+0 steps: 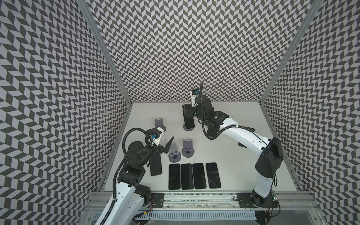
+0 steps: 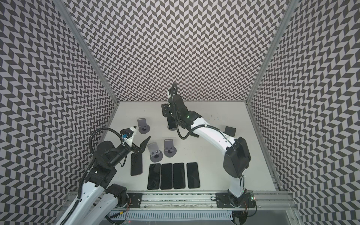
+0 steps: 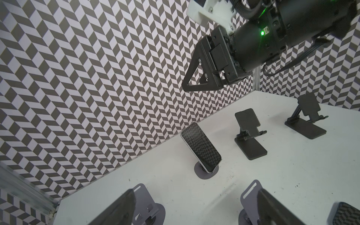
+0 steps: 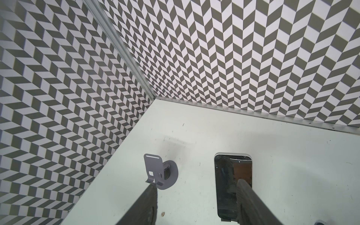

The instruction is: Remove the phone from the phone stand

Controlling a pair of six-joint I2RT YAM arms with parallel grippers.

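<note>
One dark phone leans tilted on a round-based grey stand at the back of the table. My right gripper is above and close to it in the top views. Its fingers stand apart in the right wrist view, the right finger overlapping the phone in the picture; part of the phone shows between them, beyond the fingers. Whether it touches the phone cannot be told. My left gripper, open and empty, hovers over the table's left side by the empty grey stands.
Several dark phones lie flat along the front, with another to their left. Empty grey stands are at left and middle. Two empty black stands stand further right. Table is clear at front right.
</note>
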